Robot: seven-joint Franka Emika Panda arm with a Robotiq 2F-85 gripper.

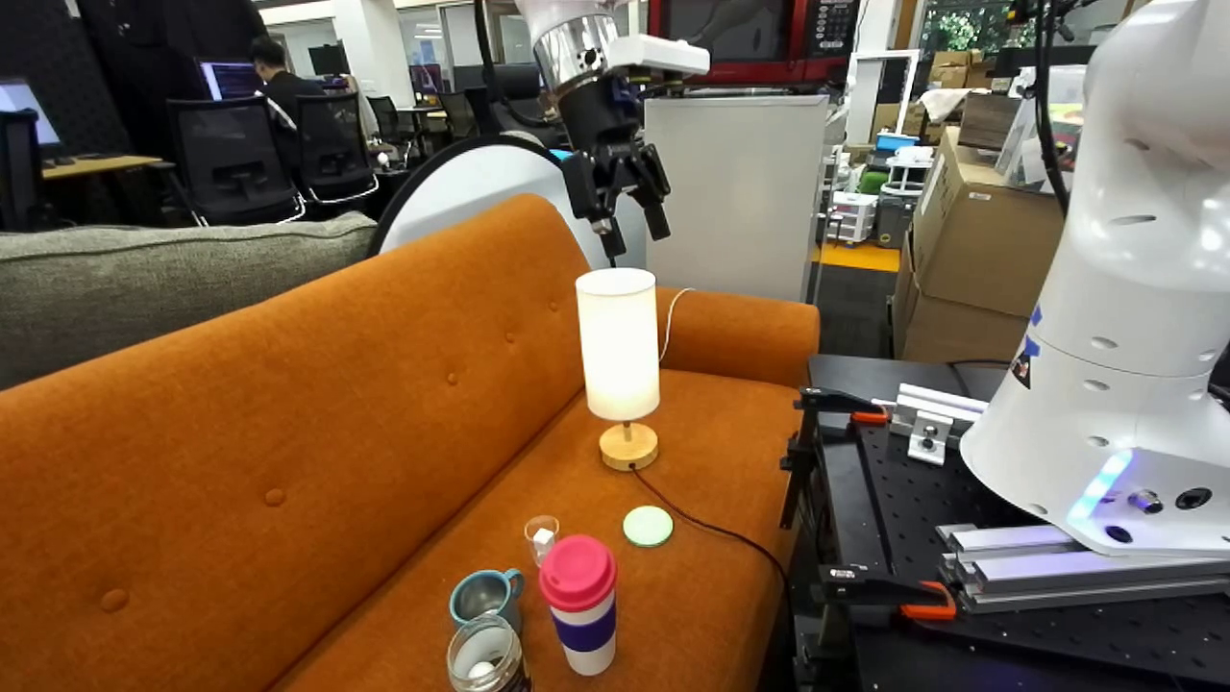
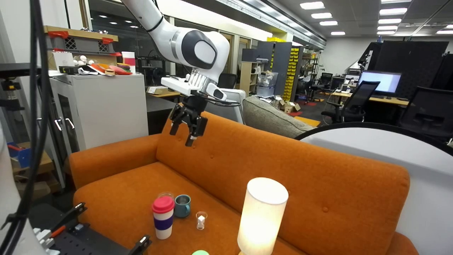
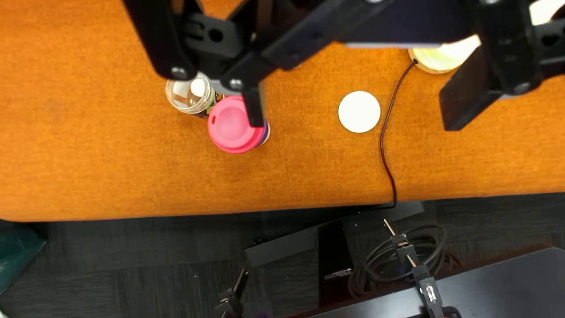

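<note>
High over the orange couch my gripper [image 1: 634,234] stands open, fingers wide apart and empty, in both exterior views. Below it on the seat are a white tumbler [image 1: 584,621] with pink lid and purple band, a blue-grey mug [image 1: 485,600], a glass jar [image 1: 487,655] holding something white, and a small clear glass [image 2: 201,220] with a white piece inside. A pale green disc [image 1: 648,526] lies flat near the lit lamp [image 1: 619,346]. In the wrist view one finger [image 3: 255,108] overlaps the pink lid [image 3: 233,124]; the mug and small glass are hidden there.
The lamp's dark cord [image 1: 726,532] runs over the seat's front edge. The couch backrest [image 2: 297,157] rises behind the objects. A black table [image 1: 848,484] with clamps stands beside the couch. Seat space near the disc is free.
</note>
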